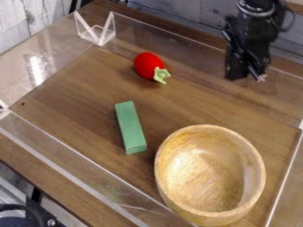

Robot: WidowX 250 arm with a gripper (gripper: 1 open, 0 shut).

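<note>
My black gripper [246, 69] hangs at the upper right, over the back right of the wooden surface, shut with nothing visible between its fingers. To its left a red plush vegetable with a pale green top [149, 66] lies on the wood, apart from the gripper. A green rectangular block [130, 128] lies at the center left. A large wooden bowl [208, 174] stands empty at the lower right.
Clear walls border the wooden surface [83, 102], with a clear angular piece [95, 31] at the back left corner. The wood between the plush and the bowl is bare.
</note>
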